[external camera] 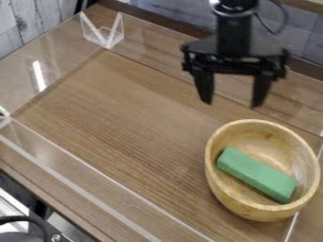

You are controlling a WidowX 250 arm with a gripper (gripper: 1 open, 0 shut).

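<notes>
My dark gripper (233, 73) hangs over the back right of the wooden table, its two fingers spread wide apart with nothing visible between them. Below it, at the front right, a round beige bowl (225, 138) holds a green rectangular block (255, 174), lying at a slant inside it.
A clear plastic piece (104, 30) stands at the back left near the table edge. The middle and left of the wooden table (113, 113) are bare. A black cable (25, 221) shows at the lower left corner, off the table.
</notes>
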